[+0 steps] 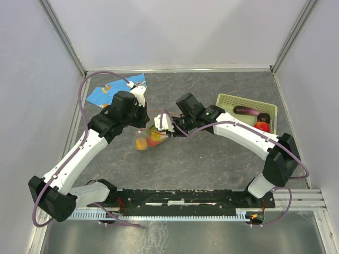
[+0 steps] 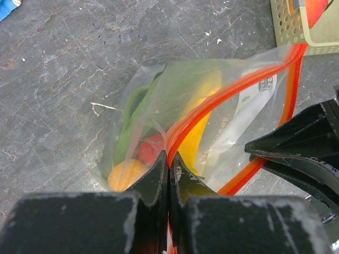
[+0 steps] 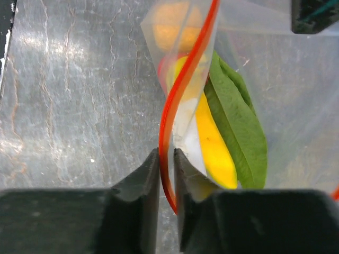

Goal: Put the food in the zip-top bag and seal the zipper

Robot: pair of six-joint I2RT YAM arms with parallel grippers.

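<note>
A clear zip bag [image 1: 151, 138] with orange zipper lies mid-table, holding an orange item [image 2: 126, 174], a red one [image 2: 150, 148], a yellow one [image 3: 214, 148] and green leafy food [image 3: 235, 129]. My left gripper is shut on the bag's zipper edge at its left end. My right gripper is at the other part of the zipper edge, the orange strip running between its fingertips; whether it grips the strip is unclear.
A green basket [image 1: 228, 100] with an eggplant [image 1: 244, 110] and red produce stands back right. A blue cloth [image 1: 98, 97] with small printed figures lies back left. Bare table surrounds the bag in front.
</note>
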